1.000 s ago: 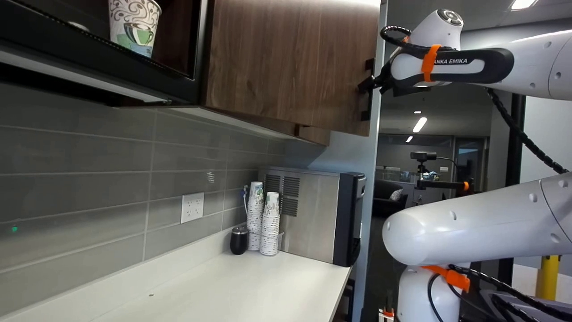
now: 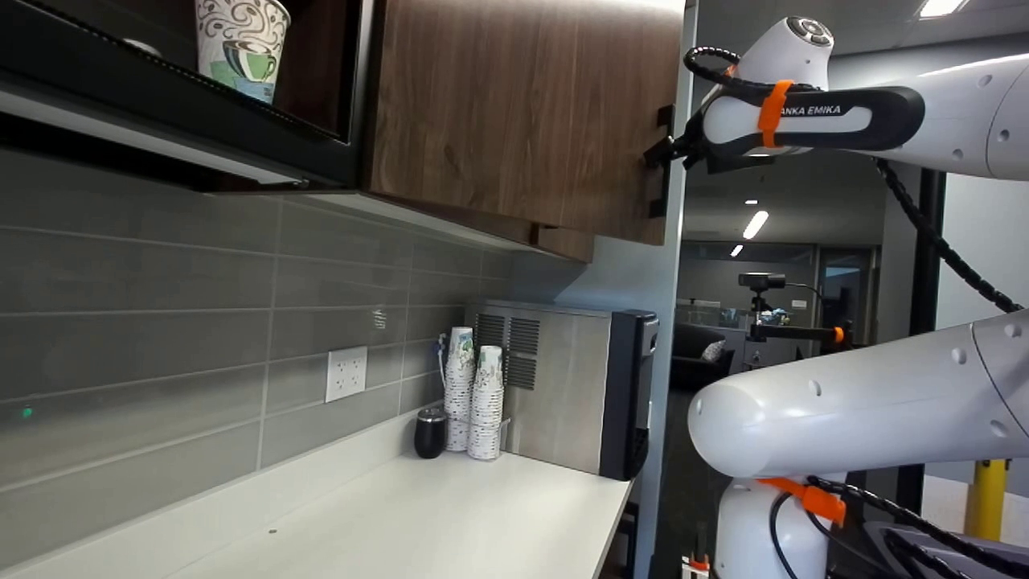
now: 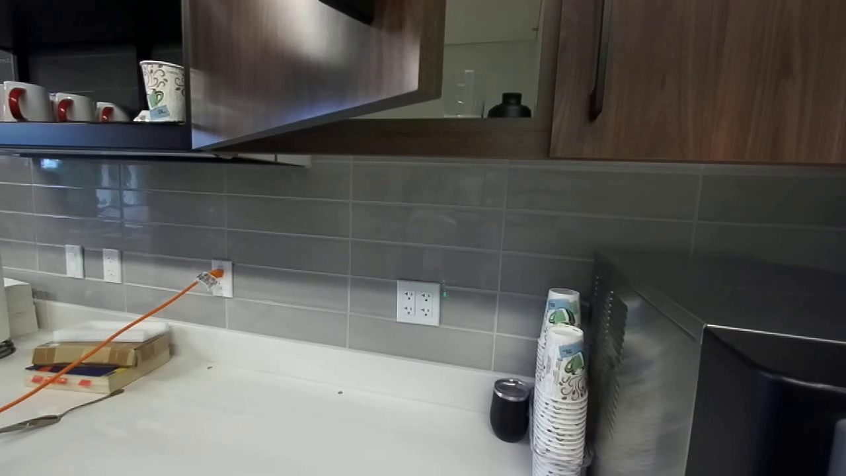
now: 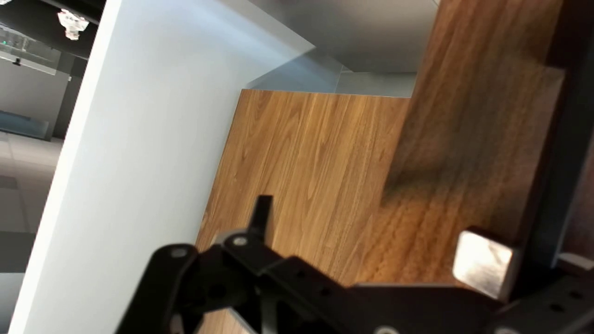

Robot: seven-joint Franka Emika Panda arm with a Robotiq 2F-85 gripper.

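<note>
The brown wooden cabinet door (image 2: 521,106) stands partly open, swung out from the cabinet. On its outer edge is a black bar handle (image 2: 660,204), which runs down the right side of the wrist view. My gripper (image 2: 663,154) is close to this handle. In the wrist view the gripper is open, its fingers far apart and bare wood showing between them. One of the fingers (image 4: 482,262), with a pale metallic face, sits right beside the handle bar; contact is unclear. The gripper is out of frame in exterior view 2, above its top edge.
Below, a steel machine (image 2: 559,386) stands on the white counter (image 2: 424,521), beside stacked paper cups (image 2: 485,410) and a black tumbler (image 2: 430,433). A pale wall panel (image 4: 150,139) runs close on the left in the wrist view. Inside the cabinet is a dark bottle (image 3: 509,107).
</note>
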